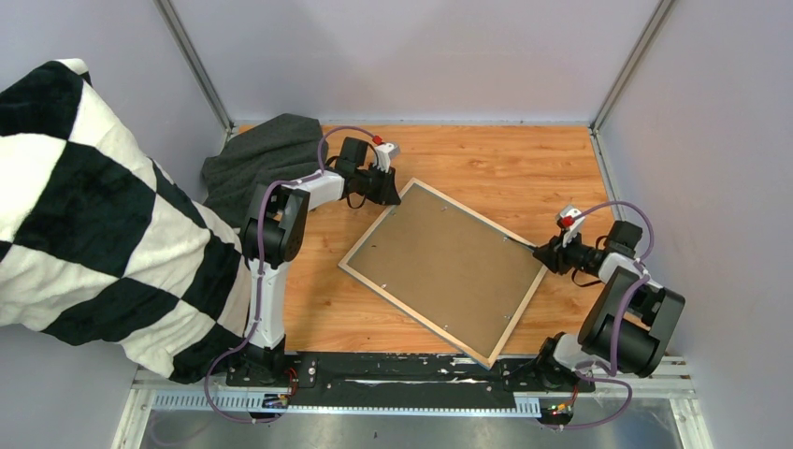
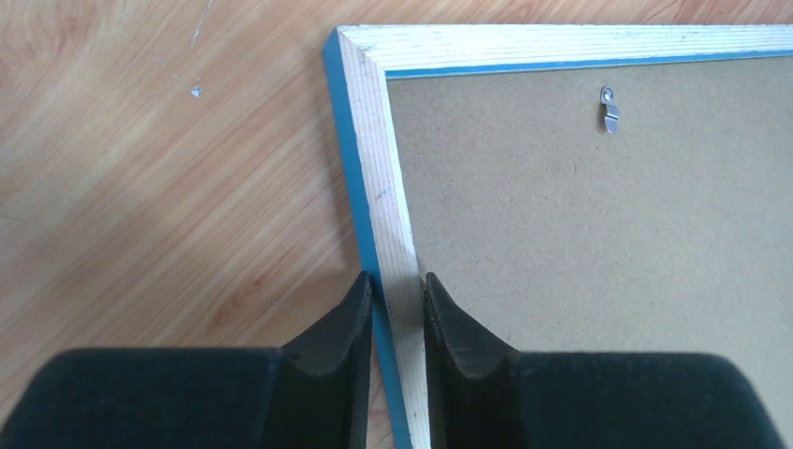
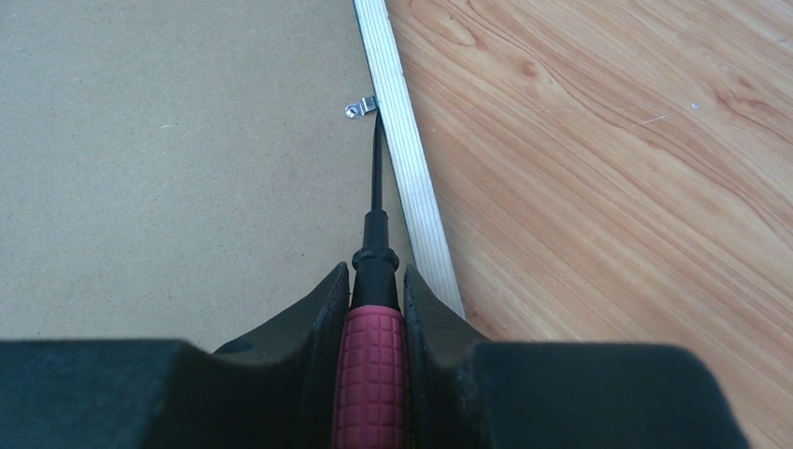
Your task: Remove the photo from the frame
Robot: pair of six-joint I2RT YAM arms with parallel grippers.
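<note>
The photo frame (image 1: pixel 367 286) lies back up on the table, its brown backing board (image 1: pixel 444 271) held by small metal clips. My left gripper is shut on the frame's wooden edge near a corner; a clip (image 2: pixel 609 110) sits inside the other edge, some way from that corner. My right gripper is shut on a screwdriver with a red handle (image 3: pixel 370 374) and thin black shaft. The tip reaches the inner edge of the frame's strip (image 3: pixel 408 159), right at a clip (image 3: pixel 359 107).
A dark grey cloth (image 1: pixel 252 164) lies at the back left, beside a large checkered cushion (image 1: pixel 103 234). Bare wooden table (image 1: pixel 505 164) shows behind the frame. Walls enclose the back and sides.
</note>
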